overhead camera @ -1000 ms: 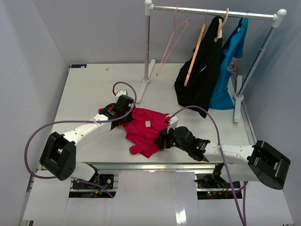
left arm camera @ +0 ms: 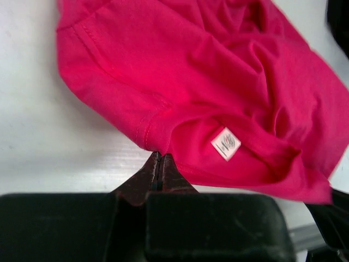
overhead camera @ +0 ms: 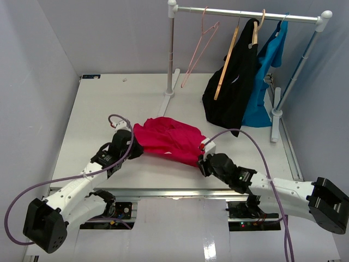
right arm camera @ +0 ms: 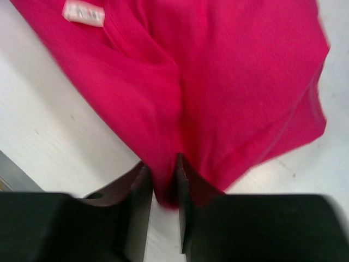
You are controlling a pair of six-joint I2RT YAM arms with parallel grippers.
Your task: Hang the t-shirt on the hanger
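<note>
The red t shirt (overhead camera: 169, 136) lies crumpled on the white table, its white label (left arm camera: 226, 143) showing inside a fold in both wrist views. My left gripper is shut on the shirt's stitched edge at the shirt's left. My right gripper is shut on the shirt's near right corner; that wrist view is blurred. Above the table, a pink hanger (overhead camera: 196, 52) and a wooden hanger (overhead camera: 225, 65) hang from the rail with no clothing visible on them.
The rack's rail (overhead camera: 212, 11) spans the back right, carrying black (overhead camera: 229, 98) and blue (overhead camera: 256, 109) garments. Its post (overhead camera: 169, 65) stands behind the shirt. The table is clear at the back left.
Both arms are now nearer the front edge than a second ago. The shirt is now spread sideways between the grippers.
</note>
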